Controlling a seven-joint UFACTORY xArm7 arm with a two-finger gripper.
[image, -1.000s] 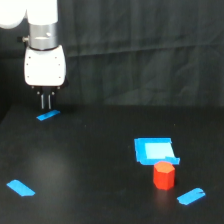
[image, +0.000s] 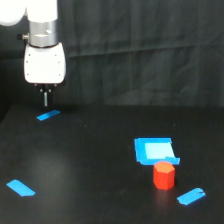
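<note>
A red block (image: 164, 175), apparently many-sided, stands on the dark table at the lower right, just in front of a white square edged in blue tape (image: 155, 150). Far from it, at the upper left, hangs my gripper (image: 45, 101) under the white arm. Its thin fingers look close together, shut, and nothing shows between them. The gripper is near a strip of blue tape (image: 48, 115) at the back left.
More blue tape strips lie at the front left (image: 20, 188) and the front right (image: 191, 196). A dark curtain (image: 140, 55) hangs behind the table. The middle of the black tabletop (image: 90, 150) is clear.
My gripper's fingers stood visibly apart a second ago and now look close together. The hand has hardly shifted. The red block and the taped square have not moved.
</note>
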